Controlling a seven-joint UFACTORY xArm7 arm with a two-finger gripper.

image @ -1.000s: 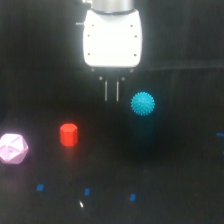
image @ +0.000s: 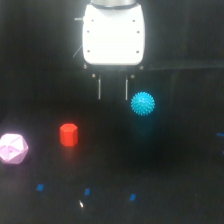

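My gripper (image: 113,97) is at the top middle of the camera view, a white body with two thin fingers pointing down. The fingers stand well apart, and only dark background shows between them. Right of the fingertips and slightly lower is a spiky light-blue ball (image: 143,103), close to the right finger but apart from it. A red block (image: 69,135) with angled sides is lower left of the gripper. Near the left edge sits a pink faceted ball (image: 13,149).
The dark surface (image: 150,170) is mostly bare in the middle and lower right. Small blue marks (image: 87,191) dot the lower part, and another blue mark (image: 220,134) shows at the right edge.
My gripper's fingers have spread from a narrow gap to a wider one. Its body has shifted very slightly up in the view. The balls and the block have not moved.
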